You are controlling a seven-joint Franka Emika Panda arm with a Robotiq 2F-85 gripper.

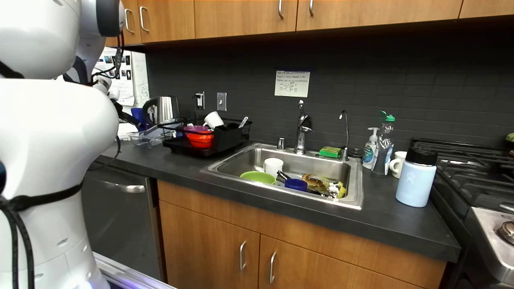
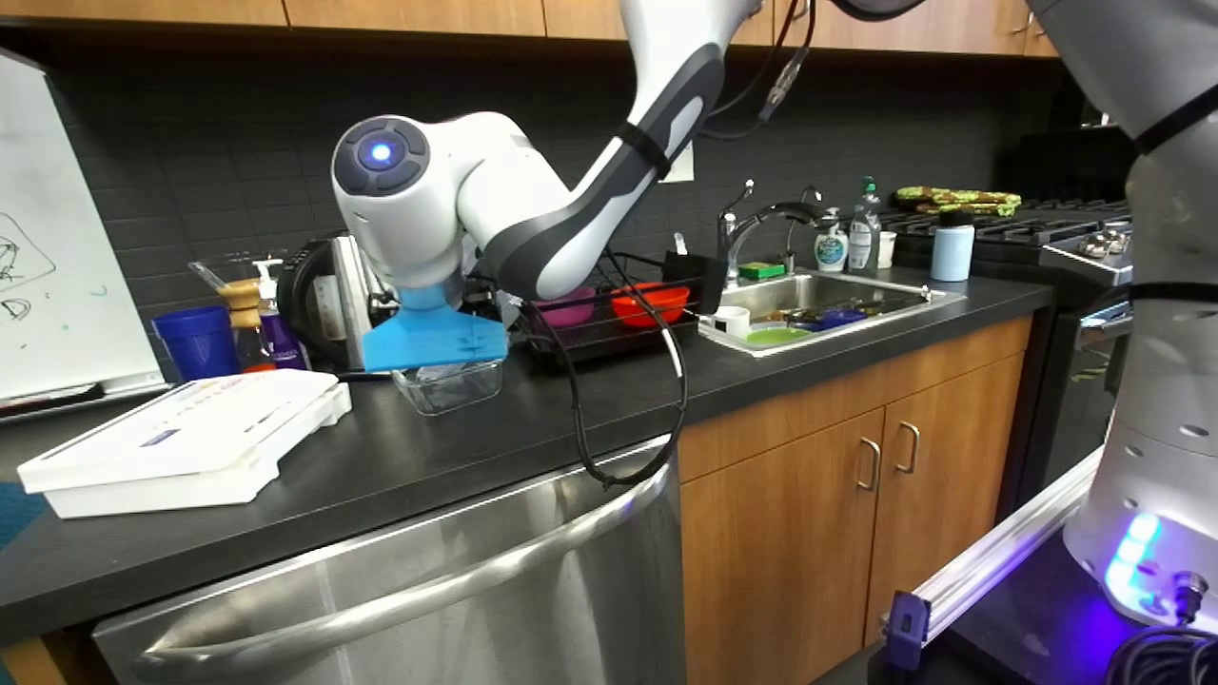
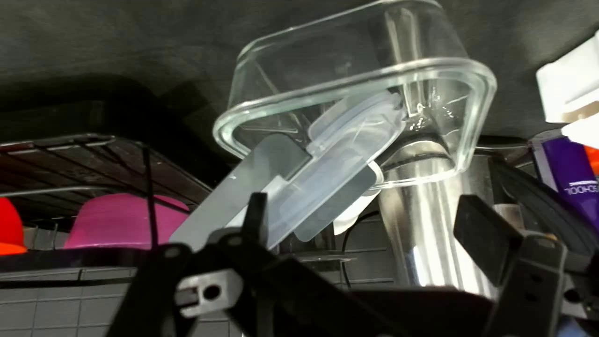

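Observation:
My gripper is open in the wrist view, its dark fingers wide apart. Between and beyond them lies a clear rectangular glass container on the dark counter. A translucent plastic piece with grey flat parts leans over its rim, one end inside and the other reaching down toward the left finger. Whether that finger touches it I cannot tell. In exterior view 2 the glass container is under the arm's blue mount, which hides most of the gripper. Exterior view 1 shows the container left of the dish rack.
A black dish rack with red and pink bowls stands beside the container. Close behind is a steel kettle. Purple bottle and blue cup crowd the other side, along with a white box. Counter toward the front edge is clear.

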